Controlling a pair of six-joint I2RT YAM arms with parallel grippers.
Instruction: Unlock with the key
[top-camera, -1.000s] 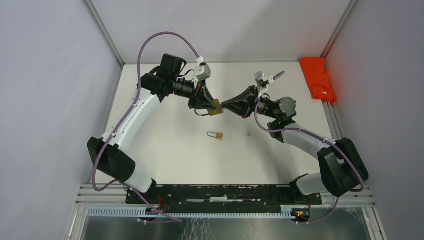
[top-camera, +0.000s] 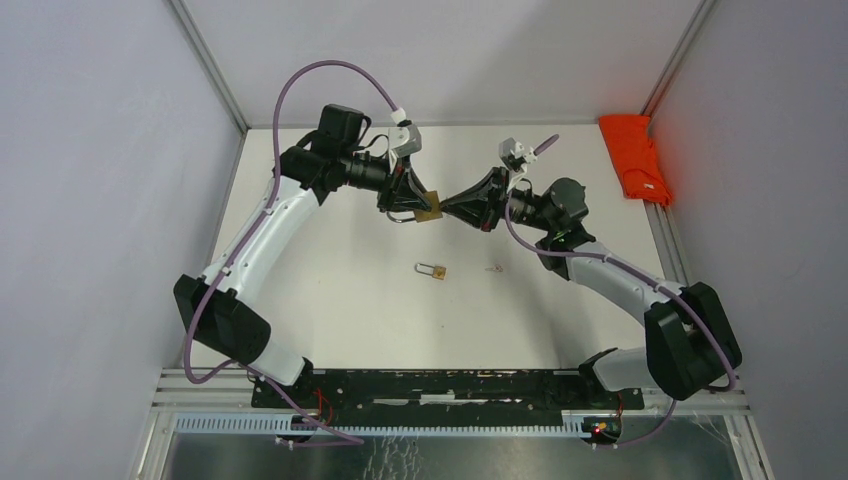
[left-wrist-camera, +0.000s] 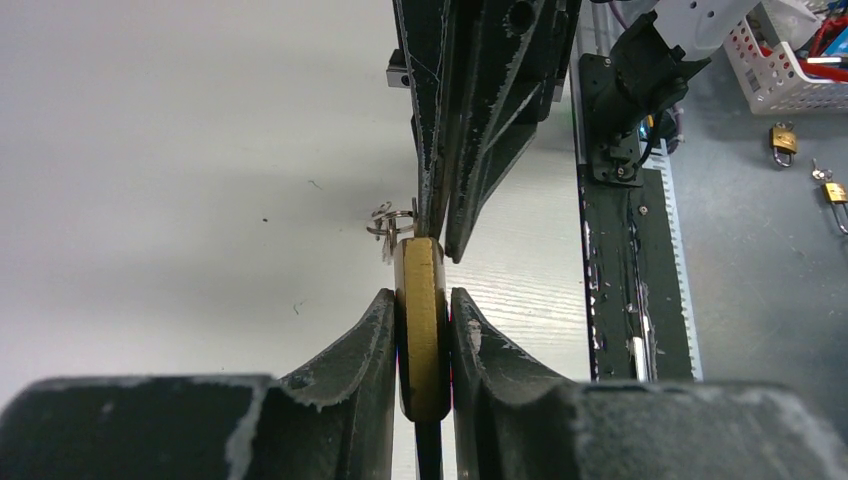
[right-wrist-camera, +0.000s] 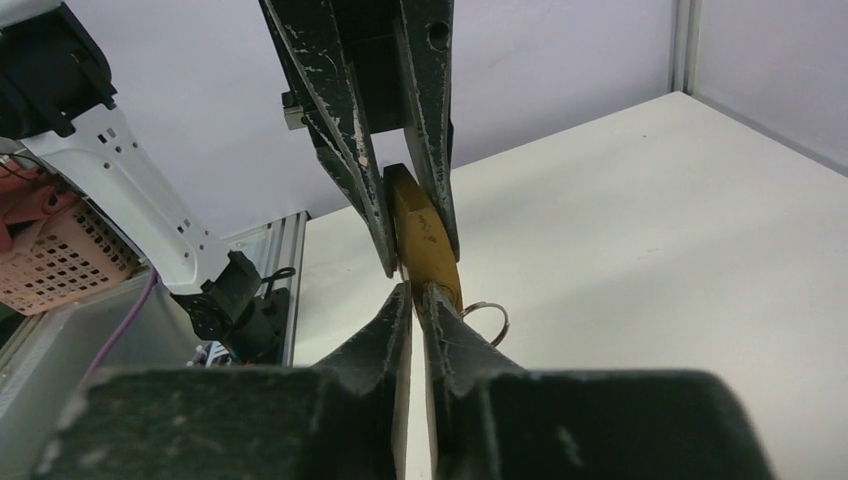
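A brass padlock is raised above the table's middle, between my left gripper and my right gripper. In the left wrist view my left gripper is shut on the padlock body, its shackle hidden. Keys on a ring show at the padlock's far end, by the right gripper's tips. In the right wrist view the left fingers straddle the padlock, and my right gripper's tips meet its near end, with a ring visible; whether they grip the key is unclear.
A second padlock lies on the table below, with a small pale item to its right. An orange cloth lies at the back right. The rest of the table is clear.
Both grippers and the padlock between them have shifted slightly toward the back of the table. The items on the table are unchanged.
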